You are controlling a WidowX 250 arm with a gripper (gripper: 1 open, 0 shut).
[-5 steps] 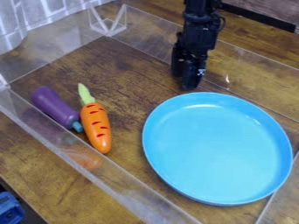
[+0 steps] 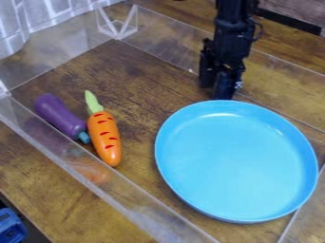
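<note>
My black gripper [image 2: 219, 78] hangs at the back of the clear-walled box, low over the wooden floor behind the blue plate; whether it is open or shut is too dark to tell. An orange toy carrot [image 2: 105, 135] with a green top lies at the left, beside a purple toy eggplant [image 2: 57, 117]. The large blue plate [image 2: 237, 161] fills the front right and is empty.
Clear plastic walls enclose the area, with the back one [image 2: 160, 40] behind the gripper. Bare wooden floor [image 2: 102, 71] lies open at the back left. A small blue object [image 2: 8, 226] is outside at the front left.
The gripper has shifted slightly to the right. The carrot, eggplant and plate have not moved.
</note>
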